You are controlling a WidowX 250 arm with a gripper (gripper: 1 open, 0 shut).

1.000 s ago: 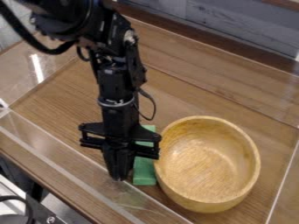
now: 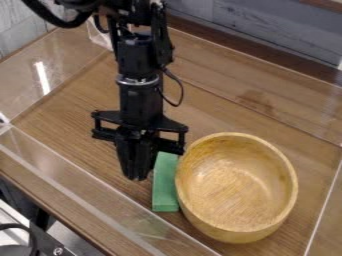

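The black robot gripper (image 2: 136, 160) hangs over the wooden table, pointing down, a little to the left of a green rectangular block (image 2: 166, 190). Whether its fingers are open or shut is hard to tell. The green block lies on the table against the left side of a large yellow bowl (image 2: 237, 186), partly hidden behind the bowl's rim.
Bare wooden tabletop (image 2: 227, 90) spreads behind and to the left. A clear edge strip runs along the front left. A pale wall stands at the back, and a dark cable is at the lower left.
The gripper has moved back and up, away from the table's front edge, leaving more of the green block in view. The bowl has not moved.
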